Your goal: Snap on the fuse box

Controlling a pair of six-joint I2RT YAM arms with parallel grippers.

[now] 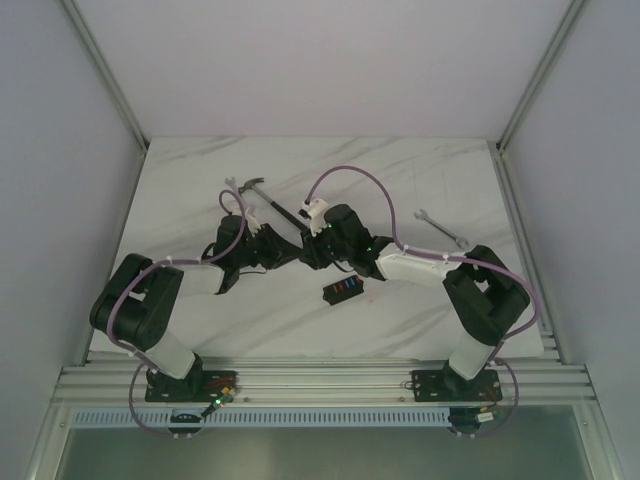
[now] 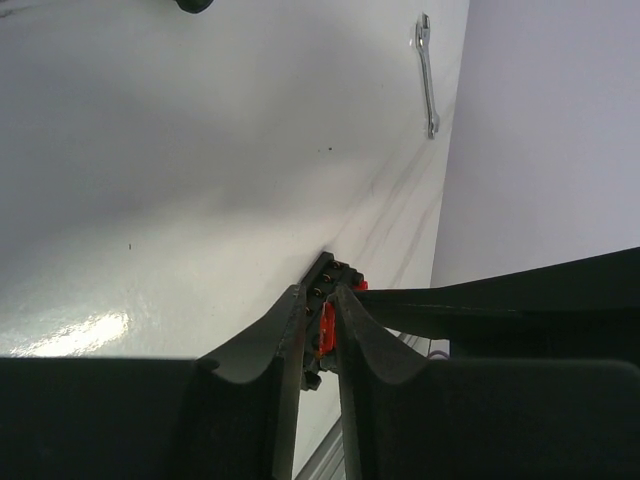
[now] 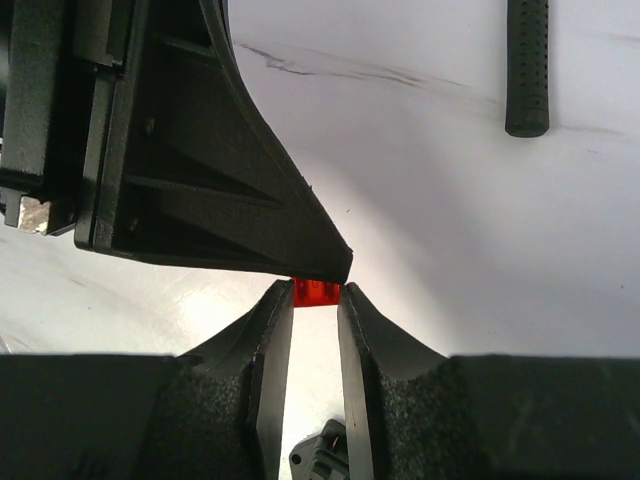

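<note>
My two grippers meet nose to nose in mid-table in the top view, the left point(image 1: 294, 254) against the right point(image 1: 310, 254). A small red piece shows at the right gripper's fingertips, which are shut on it; in the left wrist view red point(image 2: 328, 320) also shows at the tips of my left gripper, whose fingers are close together, their grip unclear. The black fuse box point(image 1: 343, 289) with coloured slots lies on the white table just below the right gripper.
A hammer point(image 1: 270, 200) lies behind the grippers, one wrench point(image 1: 440, 229) at the right and another at the back left, partly behind the left arm. The front middle of the table point(image 1: 270, 330) is clear but for the fuse box.
</note>
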